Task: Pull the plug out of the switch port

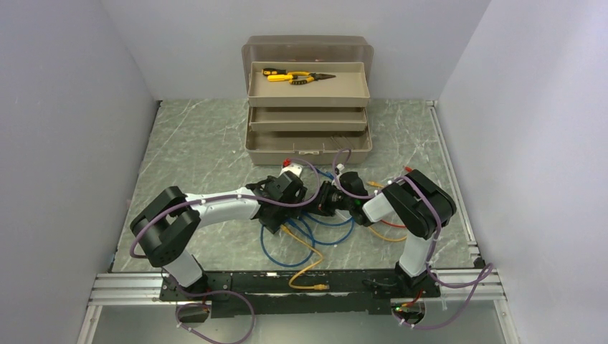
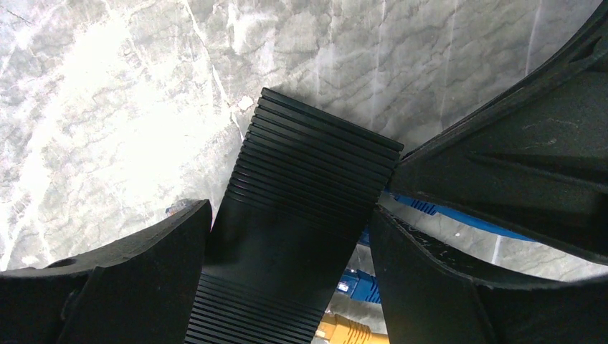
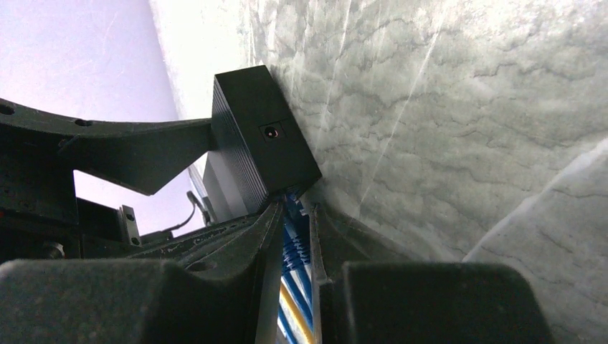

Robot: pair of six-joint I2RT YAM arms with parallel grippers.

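Observation:
The black ridged switch [image 2: 294, 215] lies on the marble table with blue plugs [image 2: 358, 285] and a yellow plug [image 2: 343, 331] along its side. My left gripper is open, its fingers either side of the switch in the left wrist view. In the right wrist view my right gripper is at the switch's port end [image 3: 269, 136], its fingertips close around a blue plug [image 3: 292, 247]; whether they touch it is unclear. In the top view both grippers mostly hide the switch.
An open toolbox [image 1: 308, 154] stands behind the arms, with pliers and a screwdriver in its top tray. Blue, yellow and red cables loop across the table near the front. The table's back left is clear.

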